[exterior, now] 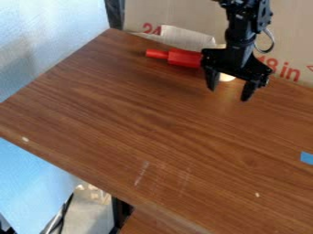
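My black gripper (230, 84) hangs over the back right of the wooden table, its fingers apart and nothing visible between them. A red rolling pin (174, 57) lies at the back edge, left of the gripper. A pale roll (184, 37) is behind it. A cream rounded object (225, 49) is mostly hidden behind the gripper.
The wooden table (123, 128) is bare across its middle and front. A piece of blue tape (306, 156) is at the right. A cardboard panel (294, 37) stands along the back; the table's left edge drops away.
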